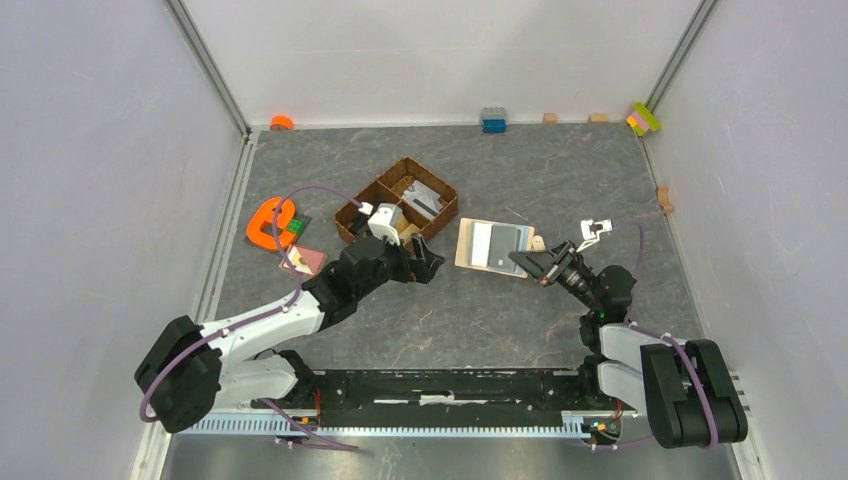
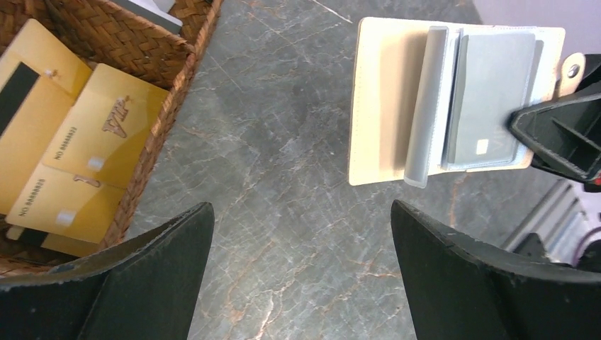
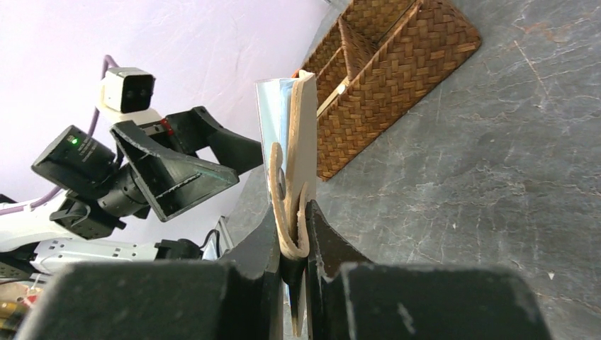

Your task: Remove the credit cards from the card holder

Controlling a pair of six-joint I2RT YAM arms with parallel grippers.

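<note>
The beige card holder [image 1: 464, 243] is held up over the table's middle, its right end between the fingers of my right gripper [image 1: 540, 266], which is shut on it. A white card and a grey card [image 2: 489, 99] show at the holder's face in the left wrist view. Seen edge-on in the right wrist view, the holder [image 3: 305, 142] stands tall between the fingertips. My left gripper is open and empty, pointing toward the holder but apart from it. Several yellow cards [image 2: 106, 127] lie in a basket compartment.
The woven basket [image 1: 447, 216] stands behind and left of the holder; a grey card lies in its far compartment. An orange letter toy [image 1: 263, 222] and a reddish card [image 1: 311, 262] are at the left. Table front and right are mostly clear.
</note>
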